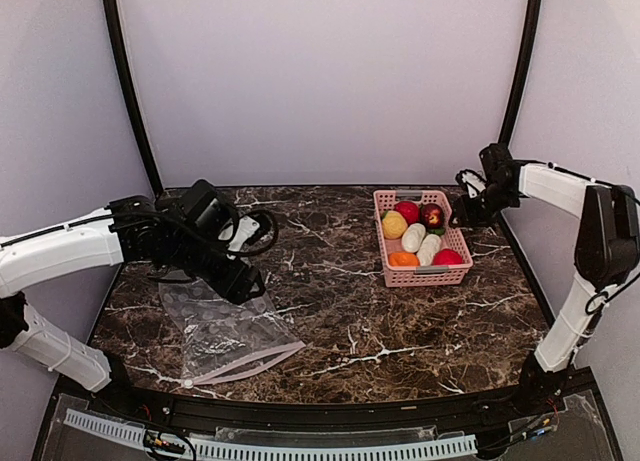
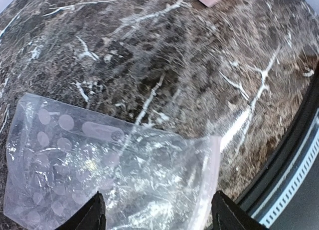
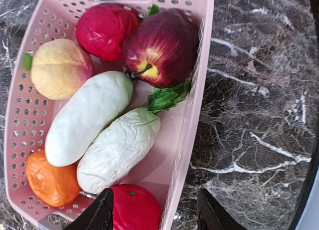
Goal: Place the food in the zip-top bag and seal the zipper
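Observation:
A clear zip top bag (image 1: 225, 336) lies flat and empty on the table at front left, its pale zipper strip (image 1: 245, 363) toward the front edge. Over the bag's back part hovers my left gripper (image 1: 246, 286), open and empty; the left wrist view has the bag (image 2: 124, 165) beneath its parted fingers. The pink basket (image 1: 425, 278) holds a peach (image 3: 62, 68), an apple (image 3: 162, 48), an orange (image 3: 52, 177), two white vegetables (image 3: 119, 150) and two red items (image 3: 134, 210). At the basket's right wall is my right gripper (image 1: 460, 217), open, the rim passing between its spread fingers.
Bare marble-patterned table (image 1: 325, 271) spreads between bag and basket. A dark rail (image 1: 320, 406) borders the front edge, and walls close in the back and sides.

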